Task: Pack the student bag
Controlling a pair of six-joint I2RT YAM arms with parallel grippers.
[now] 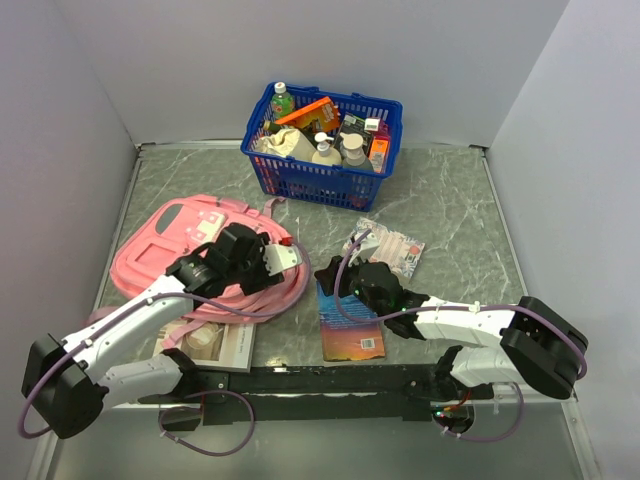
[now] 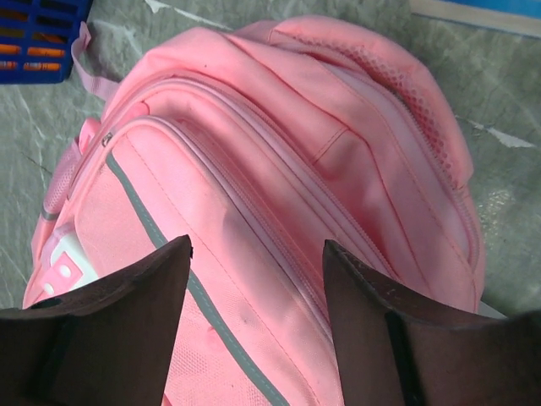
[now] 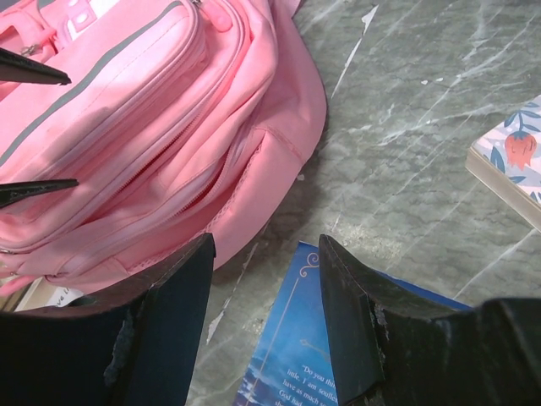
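The pink bag (image 1: 170, 255) lies at the left of the counter, its folded top and zippers filling the left wrist view. My left gripper hangs open over it, fingers apart above the fabric. My right gripper is just right of the bag, over a blue book (image 3: 287, 347) with an orange lower part. The top view hides its fingertips; in the right wrist view they stand apart, and I cannot see anything held between them. A floral book (image 1: 390, 245) lies behind it, and a paler book (image 1: 230, 352) lies partly under the bag.
A blue basket (image 1: 320, 188) full of bottles, boxes and pump dispensers stands at the back. The counter is clear at the back left and on the right. Walls close in the workspace on three sides.
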